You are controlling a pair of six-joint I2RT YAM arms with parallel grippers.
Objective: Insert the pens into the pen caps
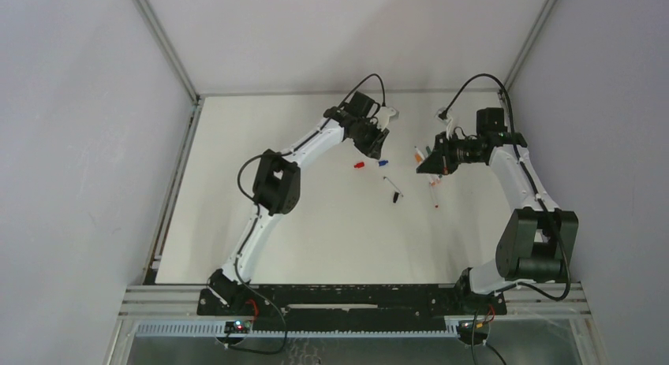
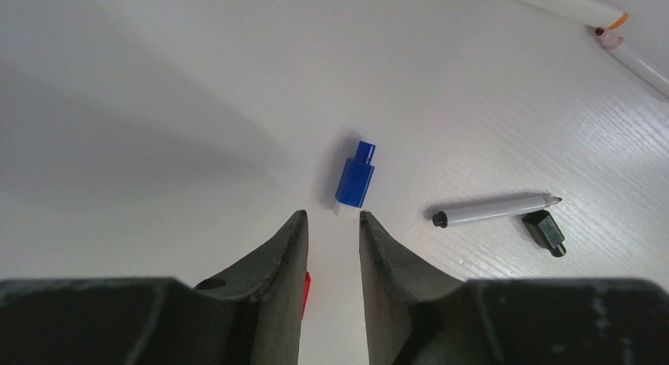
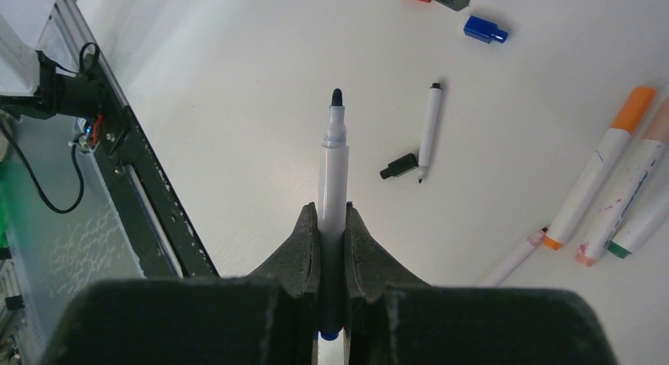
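Note:
My right gripper is shut on a white marker [image 3: 334, 176], its dark tip pointing up. My left gripper hangs above the caps, fingertips a little apart, with nothing visible between them. Below it lie the blue cap [image 2: 355, 180] and the red cap [image 2: 306, 286], partly hidden by a finger. A black cap [image 3: 398, 166] lies beside an uncapped thin pen [image 3: 429, 124]. Another uncapped pen [image 3: 511, 262] lies farther right.
Several thick markers [image 3: 592, 184] lie side by side at the right of the table, near my right gripper. The left and front of the white table [image 1: 237, 223] are clear.

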